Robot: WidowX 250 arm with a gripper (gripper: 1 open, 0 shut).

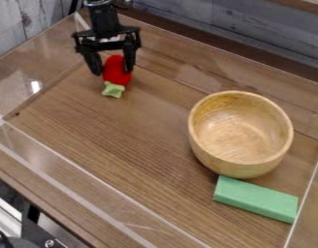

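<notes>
The black gripper (106,53) is at the top left, open, its fingers pointing down around or just over a red object (117,70). A small light green piece (112,91) lies just below the red object. Whether the fingers touch the red object is hard to tell.
A large tan bowl (239,134) stands on the right of the wooden table, with a green block (255,200) in front of it. The middle and lower left of the table are clear. Walls border the back and left.
</notes>
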